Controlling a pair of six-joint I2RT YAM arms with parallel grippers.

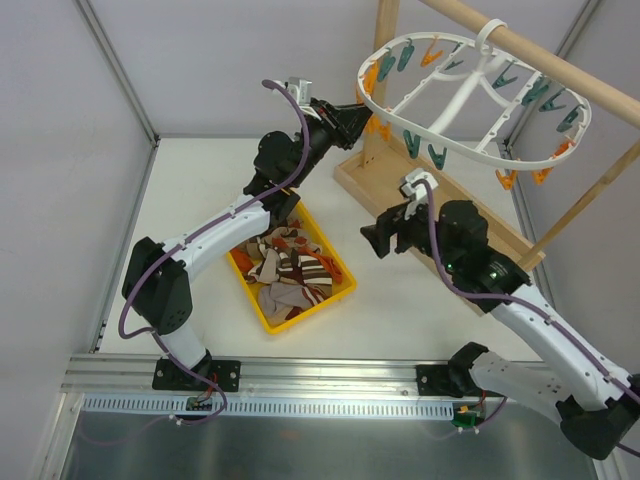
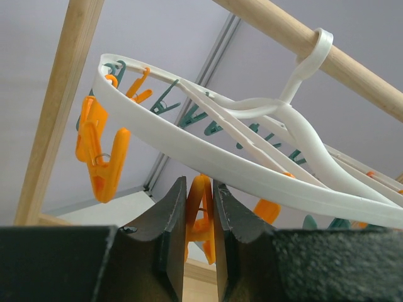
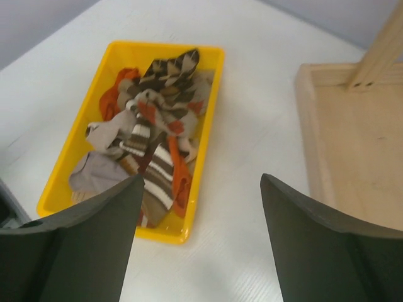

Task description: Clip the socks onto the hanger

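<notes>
At the near-left rim of the white round hanger [image 1: 430,131], my left gripper is shut on an orange clip [image 2: 200,217]. The clip's upper end shows pinched between the dark fingers, just under the rim. Orange and green clips, such as an orange one [image 2: 105,165] to the left, hang round the ring with no sock visible in them. My right gripper [image 1: 385,232] stands open over the table, nothing between its fingers. Brown, striped, grey and orange socks [image 3: 160,170] lie heaped in the yellow tray [image 3: 204,141], ahead and left in the right wrist view.
A wooden rod [image 1: 560,68] carries the hanger above a wooden base [image 1: 480,235] with posts [image 1: 385,25]. Bare white table [image 1: 400,320] lies between the tray and that base. The left arm [image 1: 230,220] passes over the tray.
</notes>
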